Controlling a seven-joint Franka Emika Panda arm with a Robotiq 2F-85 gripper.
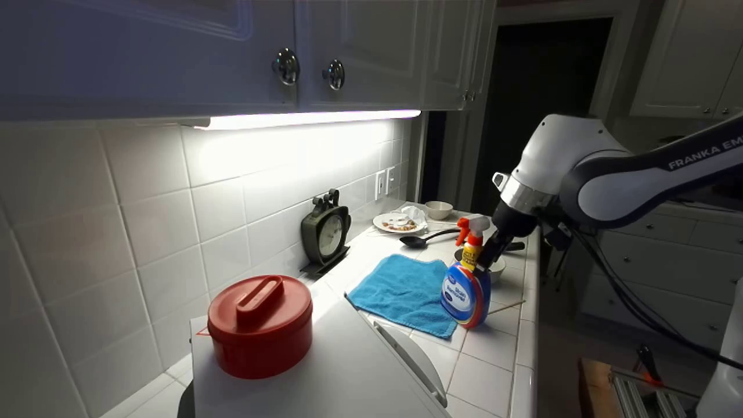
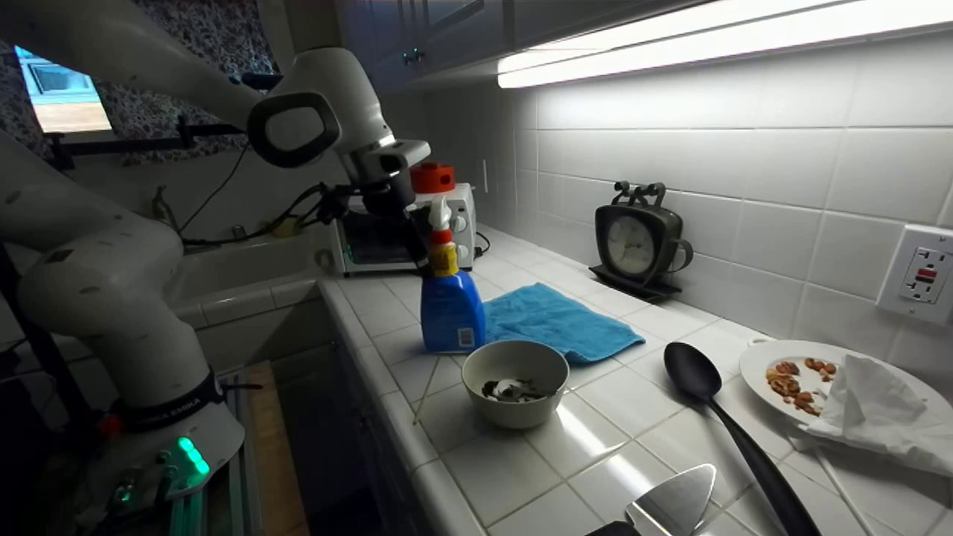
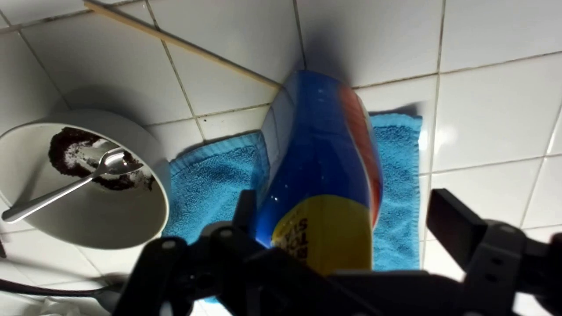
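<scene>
A blue spray bottle with a yellow neck label and a red-and-white trigger head stands upright on the tiled counter, at the towel's edge. My gripper is open, its fingers on either side of the bottle in the wrist view, with a clear gap on the right. From the other side of the counter, the arm's dark fingers reach down beside the bottle's neck. The trigger head is hidden in the wrist view. A blue towel lies flat by the bottle.
Close to the bottle are a bowl holding a spoon and dark residue, and a thin wooden stick. A black spoon, a plate with nuts, and a clock stand farther off. A red pot tops the toaster oven.
</scene>
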